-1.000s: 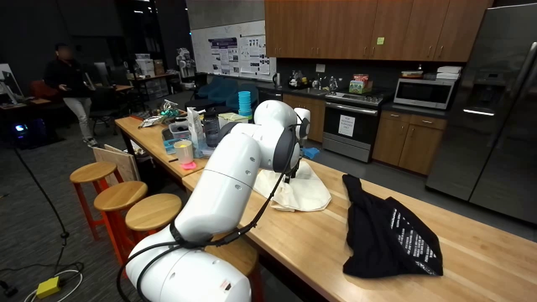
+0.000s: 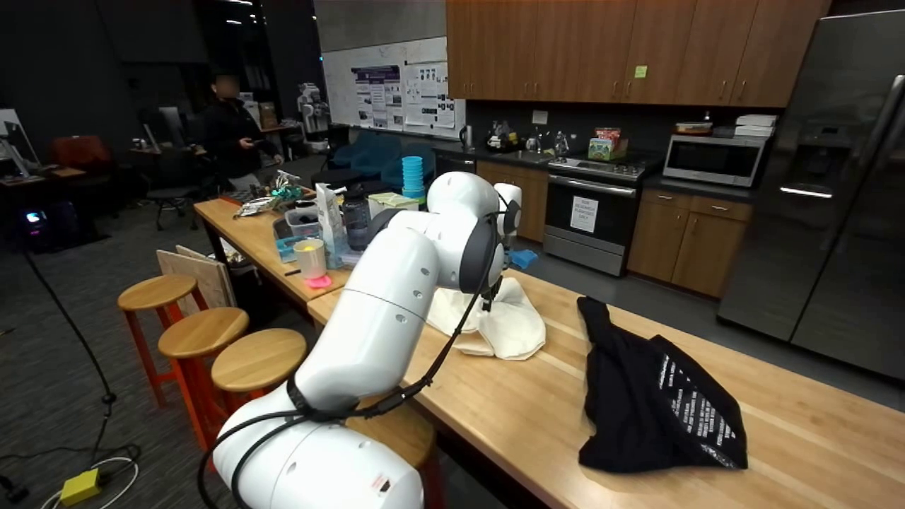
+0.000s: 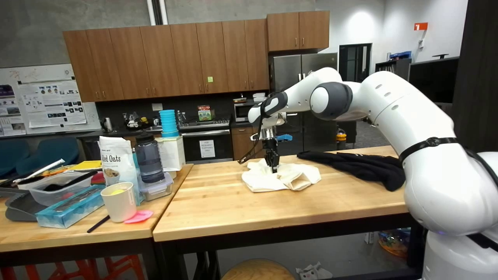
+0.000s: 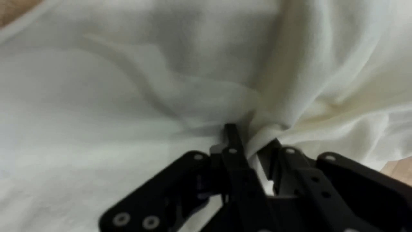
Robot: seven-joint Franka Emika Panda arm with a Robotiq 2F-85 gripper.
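A crumpled cream-white cloth lies on the wooden table, bunched around my gripper, which points straight down into it. Seen from the wrist, the white cloth fills almost the whole view. There, a fold of it passes between the two black fingertips of my gripper. Those tips stand a narrow gap apart, and whether they press on the fold is unclear. Most of the gripper is hidden behind the arm in the first exterior view.
A black garment with white print lies flat on the table, well apart from the cloth. Another table adjoins at the left, crowded with a mug, a bottle and boxes. Bare tabletop surrounds the cloth.
The white cloth's right edge has drawn inward, and the cloth is more bunched around the gripper. The arm has barely moved. A person in the background has walked to the right.
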